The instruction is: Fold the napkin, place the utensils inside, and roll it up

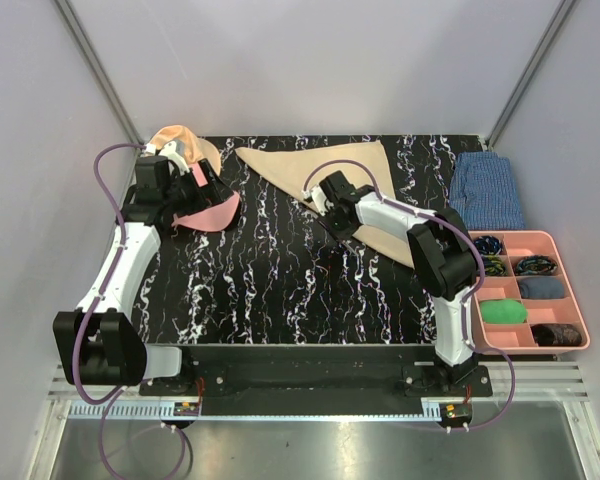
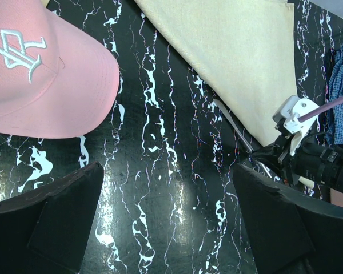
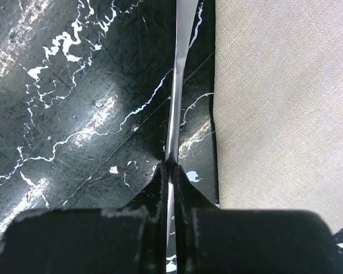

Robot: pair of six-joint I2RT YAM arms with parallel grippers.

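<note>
A cream napkin (image 1: 310, 160) lies spread on the black marbled table, a diagonal edge toward the front left. A slim silver utensil lies on the table alongside that edge, also seen in the left wrist view (image 2: 234, 125). My right gripper is shut at the utensil, its fingertips over the shaft; whether anything is between them is hard to tell, and none shows clearly gripped. My left gripper (image 1: 205, 180) stands open above a pink cap (image 2: 51, 80), with nothing between its fingers.
A peach cap (image 1: 175, 137) lies at the back left. A folded blue cloth (image 1: 485, 190) and a salmon divided box (image 1: 570, 300) with cloth items are on the right. The front middle of the table is clear.
</note>
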